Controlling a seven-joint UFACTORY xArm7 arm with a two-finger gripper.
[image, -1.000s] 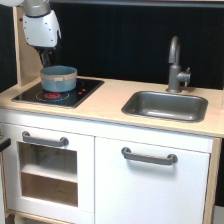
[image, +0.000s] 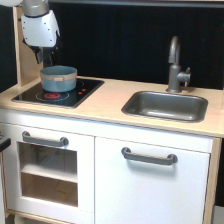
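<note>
A blue-grey pot stands upright on the black cooktop, at the left of the toy kitchen's counter. From the upper left comes the white arm, with my dark gripper low at the pot's back left rim. The fingertips are small and partly hidden by the pot. Whether they touch or grasp its rim cannot be made out.
To the right, a grey sink is set into the wooden counter, with a dark tap behind it. Bare counter lies between cooktop and sink. Below are a cabinet door and an oven door, both closed.
The arm has shifted very slightly to the left. The pot stays on the cooktop in about the same place.
</note>
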